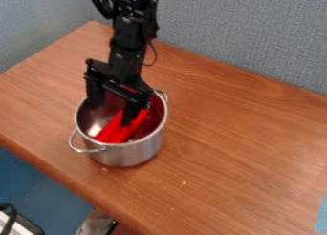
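A steel pot (pixel 128 153) with two loop handles stands on the wooden table near its front left. Inside lies a long red object (pixel 118 129). My black gripper (pixel 113 103) reaches down over and into the pot from above, its fingers around the upper part of the red object; whether they are open or closed on it is hard to see.
The wooden table (pixel 243 162) is clear to the right and behind. A grey wall stands at the back. Blue floor shows past the front left edge, with some dark and metal items at the lower left corner.
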